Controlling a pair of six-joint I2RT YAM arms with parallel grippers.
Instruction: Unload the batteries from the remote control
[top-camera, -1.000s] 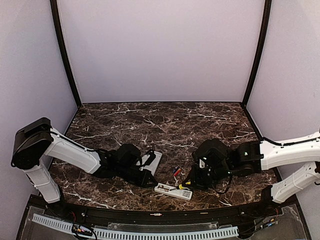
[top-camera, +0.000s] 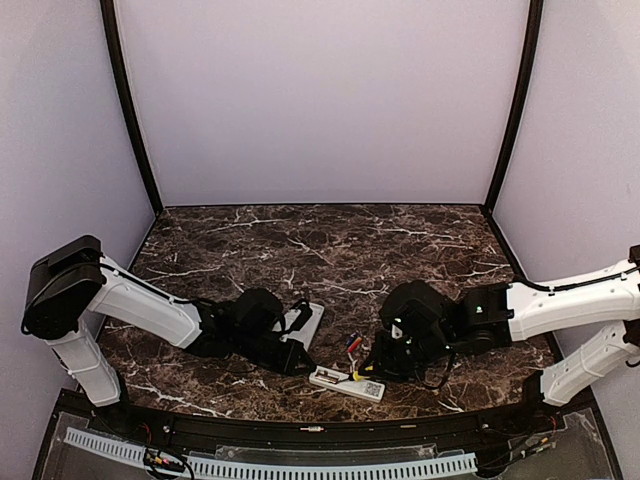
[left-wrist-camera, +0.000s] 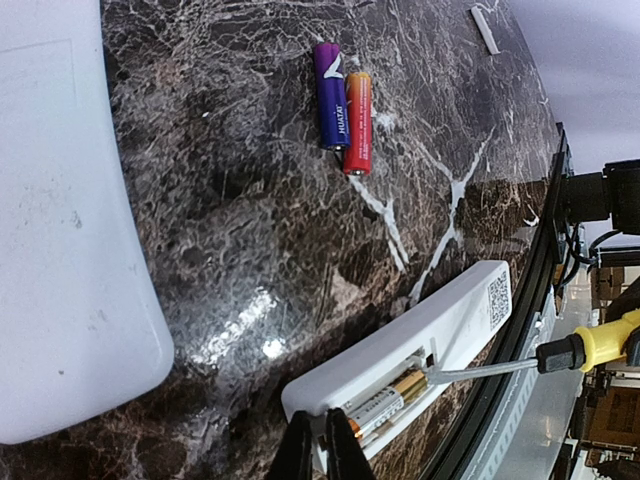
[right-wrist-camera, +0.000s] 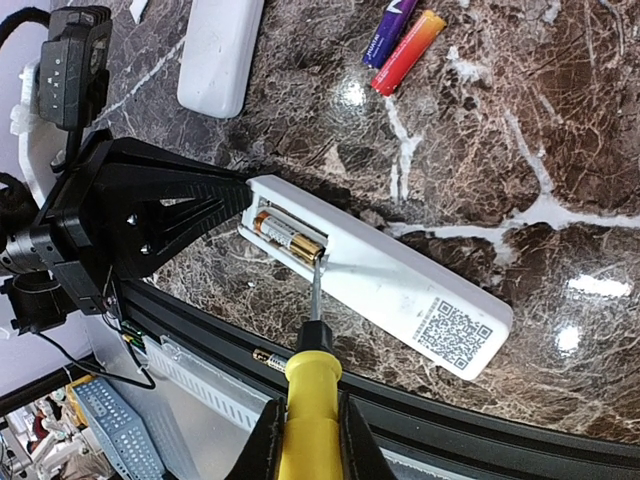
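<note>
The white remote control (right-wrist-camera: 400, 270) lies on the marbled table with its battery bay uncovered. A battery (right-wrist-camera: 288, 236) sits in the bay; whether another is beneath it I cannot tell. My right gripper is shut on the yellow handle of a screwdriver (right-wrist-camera: 314, 375), whose metal tip reaches into the bay at the battery's end. At the bay end of the remote is my left gripper, shut, its fingertips against the casing. Nothing shows clearly between them.
Behind the remote, a purple battery (left-wrist-camera: 331, 95) and an orange battery (left-wrist-camera: 358, 125) lie side by side. A white flat object (left-wrist-camera: 70, 230) rests nearby. Another battery (right-wrist-camera: 268, 358) lies at the front rail. The back of the table is clear.
My right gripper has shifted slightly left and down in the top view with the screwdriver. The left arm and the remote look unmoved.
</note>
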